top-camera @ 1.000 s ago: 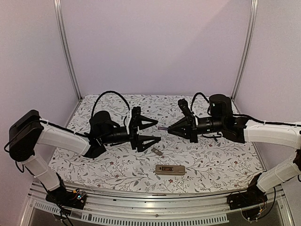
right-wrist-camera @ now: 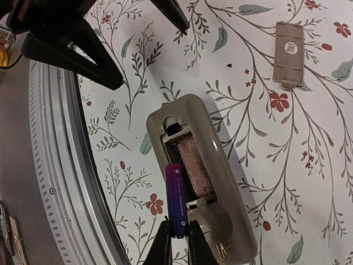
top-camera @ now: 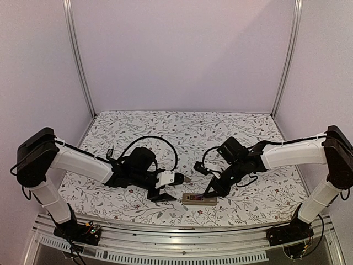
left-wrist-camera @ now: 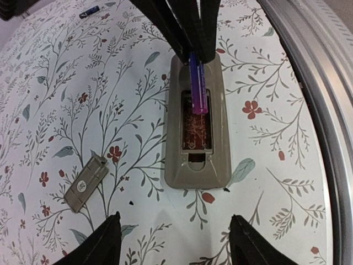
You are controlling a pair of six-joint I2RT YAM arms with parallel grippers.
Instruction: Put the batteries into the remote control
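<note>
The beige remote control (top-camera: 190, 202) lies on the table with its battery compartment (left-wrist-camera: 196, 132) uncovered; no battery lies in it. My right gripper is shut on one end of a purple battery (right-wrist-camera: 175, 193). In the left wrist view that battery (left-wrist-camera: 199, 96) slants over the compartment, its free end at the opening; I cannot tell whether it touches. Left of the remote, my left gripper stands open with nothing between its fingers. The loose beige cover (left-wrist-camera: 86, 183) lies flat beside the remote.
A small dark cylinder, perhaps another battery (left-wrist-camera: 89, 11), lies farther off in the left wrist view. A metal rail (left-wrist-camera: 300, 110) runs along the table's front edge near the remote. Patterned table around the remote is mostly clear.
Both arms have come down and toward the front edge. My right gripper carried the battery from above the table to the remote; the left gripper is now low beside it. The remote has not moved.
</note>
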